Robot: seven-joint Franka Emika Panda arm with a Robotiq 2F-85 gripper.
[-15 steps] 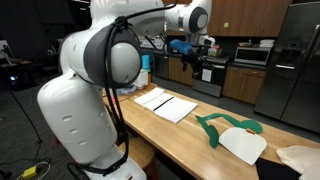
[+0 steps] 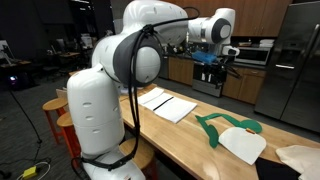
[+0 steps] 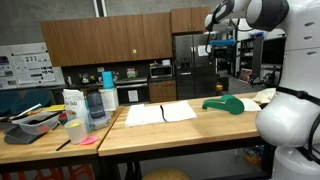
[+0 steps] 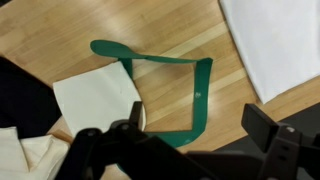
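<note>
A long green strip-like item lies bent into an open loop on the wooden table, with a rounded, spoon-shaped end. Exterior view 1 shows the same green item near the table's middle. High above the table, my gripper points down with its dark fingers spread wide. Nothing shows between them but the table and the green strip far below. Part of the strip's lower end is hidden behind the gripper.
A white cloth lies beside the green item, partly within the bend. A black cloth and another pale cloth are at the right. White sheets lie to the left. Bare wood shows around the front and middle.
In exterior view 1, the arm and gripper have swung to the right over the last second, toward the green item's side. The items on the table have not moved.
</note>
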